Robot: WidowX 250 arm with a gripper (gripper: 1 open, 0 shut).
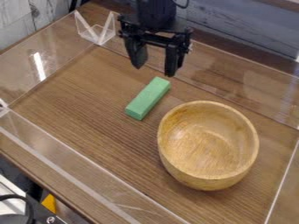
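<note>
My gripper (pixel 156 54) hangs at the top centre of the camera view, a dark body with its two fingers apart and nothing visible between them. Below it, a green rectangular block (pixel 147 99) lies at an angle on the wooden surface, apart from the fingers. To the lower right is a wide, empty tan bowl (pixel 207 176).
A clear plastic object (pixel 96 27) stands at the upper left, left of the gripper. The wooden table (pixel 70 122) is clear on the left and to the right above the bowl. A dark cable lies at the lower left corner.
</note>
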